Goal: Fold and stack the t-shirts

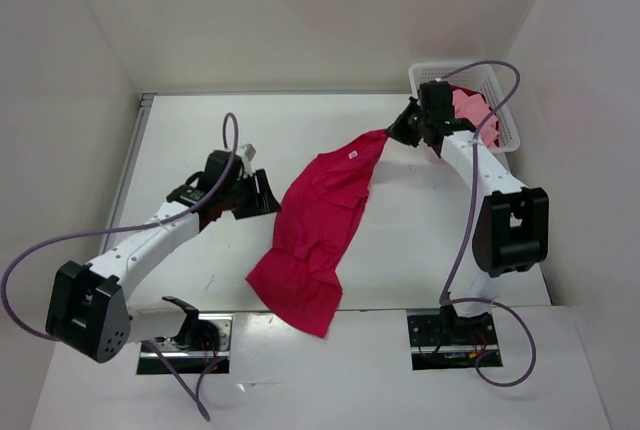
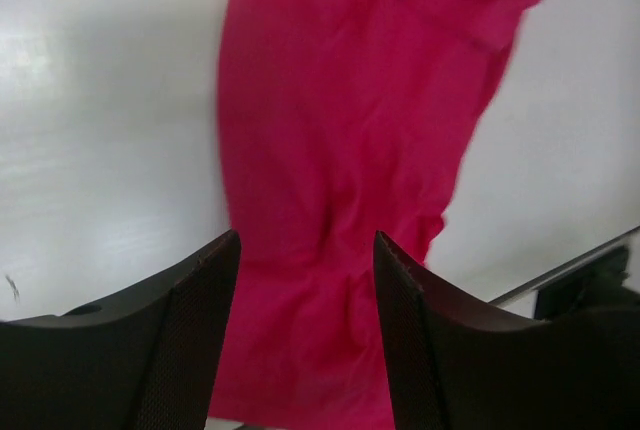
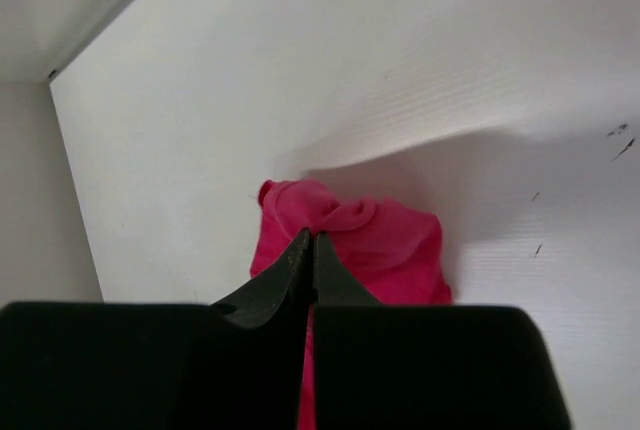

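Observation:
A crimson t shirt (image 1: 318,215) stretches in a long crumpled strip across the white table, its lower end hanging over the front edge. Its upper corner (image 3: 350,225) is pinched by my right gripper (image 1: 390,134), which is shut on the cloth. My left gripper (image 1: 265,195) is spread apart beside the shirt's left edge in the top view. In the left wrist view the shirt lies beneath the left fingers (image 2: 205,295), with no cloth visibly caught between them.
A white basket (image 1: 508,115) holding pink and red cloth (image 1: 475,110) stands at the back right, partly behind the right arm. Bare table (image 1: 200,120) shows at the back left and to the right of the shirt.

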